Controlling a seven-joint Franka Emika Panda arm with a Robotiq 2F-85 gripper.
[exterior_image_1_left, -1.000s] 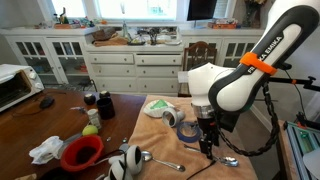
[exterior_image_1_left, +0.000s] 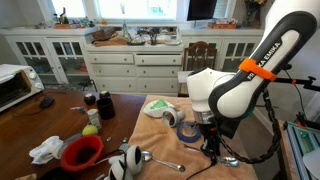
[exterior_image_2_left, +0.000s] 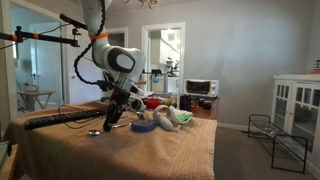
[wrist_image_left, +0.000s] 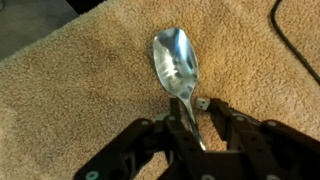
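A silver spoon (wrist_image_left: 175, 62) lies on the tan cloth in the wrist view, its bowl pointing away from my gripper. Its handle runs back between my two dark fingers, which are partly open with a gap still showing. The rest of the handle is hidden among the gripper parts. In exterior view 1, my gripper (exterior_image_1_left: 211, 156) is down at the cloth, with a spoon bowl (exterior_image_1_left: 230, 161) just to its right. From the other side, the gripper (exterior_image_2_left: 108, 128) also appears low over the cloth, beside the shiny spoon bowl (exterior_image_2_left: 94, 132).
A second spoon (exterior_image_1_left: 165, 161), a blue tape roll (exterior_image_1_left: 188, 131), a metal cup (exterior_image_1_left: 173, 117) and white headphones (exterior_image_1_left: 125, 162) lie to the left. Farther left stands a red bowl (exterior_image_1_left: 82, 152). A dark cable (wrist_image_left: 290, 42) crosses the cloth nearby.
The gripper sits slightly lower toward the cloth than about a second ago. The other objects have not visibly moved.
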